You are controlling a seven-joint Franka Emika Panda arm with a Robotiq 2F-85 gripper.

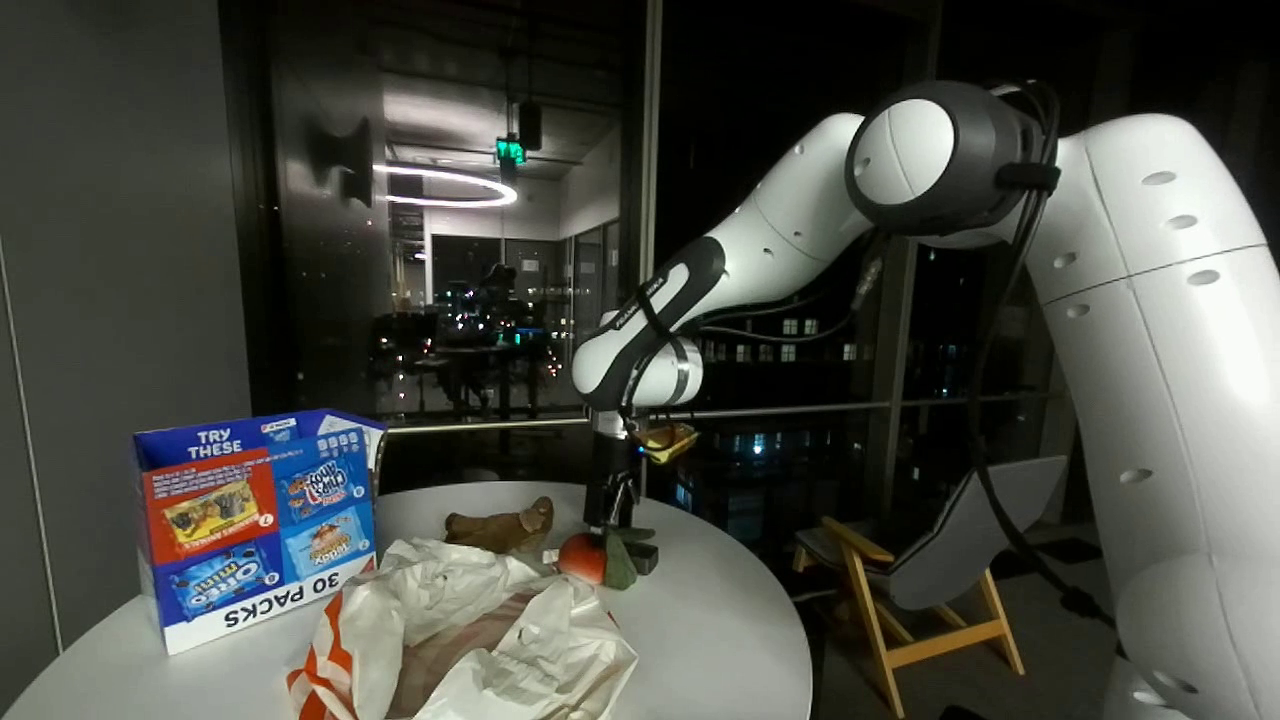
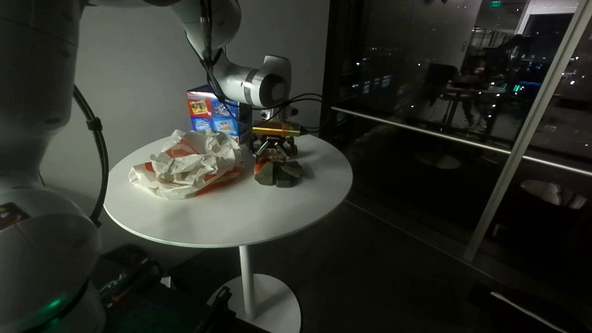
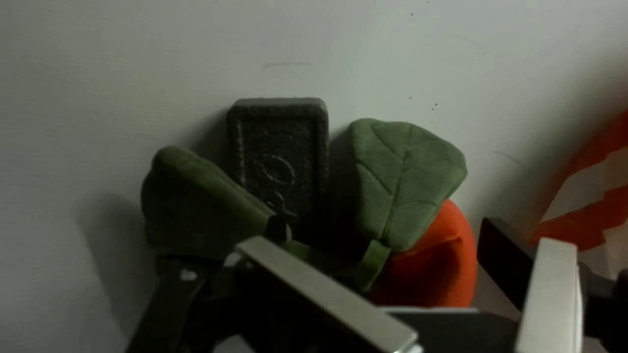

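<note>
On the table lies a red-orange plush (image 3: 441, 264) with green fabric leaves (image 3: 406, 176); it looks like a fruit or vegetable toy. A dark rectangular block (image 3: 279, 156) sits between its leaves, perhaps part of the toy; I cannot tell. My gripper is open and pointing down, its fingers spread on either side of the red body in the wrist view. Exterior view 1 has the gripper (image 1: 609, 518) low over the plush (image 1: 583, 557), close to it. The lower edge of the red body is hidden behind the gripper.
A crumpled white and orange bag (image 1: 480, 624) lies beside the plush. Behind are a brown soft object (image 1: 498, 528) and a blue snack box (image 1: 258, 528). The right side of the round white table (image 1: 720, 612) is clear.
</note>
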